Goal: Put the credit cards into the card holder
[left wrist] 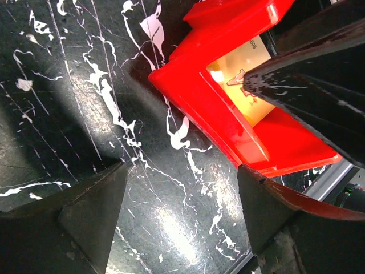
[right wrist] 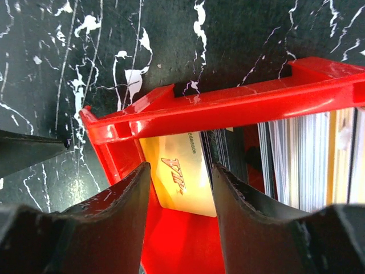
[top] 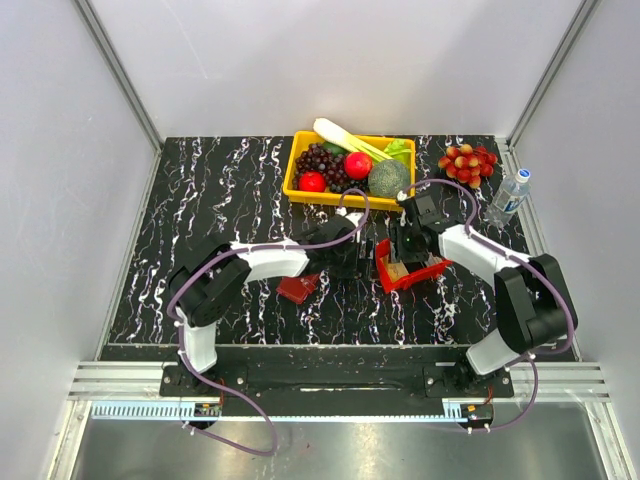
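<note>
A red tray [top: 405, 282] holds a gold card [right wrist: 177, 171] with a red logo, standing tilted among darker cards. My right gripper is over the tray, part open, its fingertips on either side of the gold card; whether they touch it cannot be told. Left of the tray, my left gripper is part open, and only bare marbled table shows between its fingers. A small dark red flat item [top: 297, 289], perhaps the card holder, lies partly under the left arm.
A yellow basket [top: 293, 190] of fruit and vegetables stands at the back. Grapes [top: 467, 163] and a water bottle [top: 507, 198] are at the right. Thick white-edged cards [right wrist: 305, 162] fill the tray's other end. The table's left side is otherwise clear.
</note>
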